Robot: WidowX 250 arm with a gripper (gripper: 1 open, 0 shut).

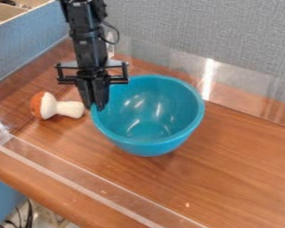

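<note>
My gripper (95, 94) hangs down over the near-left rim of a teal bowl (157, 120), its fingertips at that rim; whether it is shut on the rim is hard to tell. The bowl rests upright on the wooden table (216, 178). Left of it, a white mushroom-like object with an orange cap (52, 107) lies on its side.
A clear low barrier runs along the back and the front-left edge of the table. The table's right half and front are free. Cables show below the table at bottom left.
</note>
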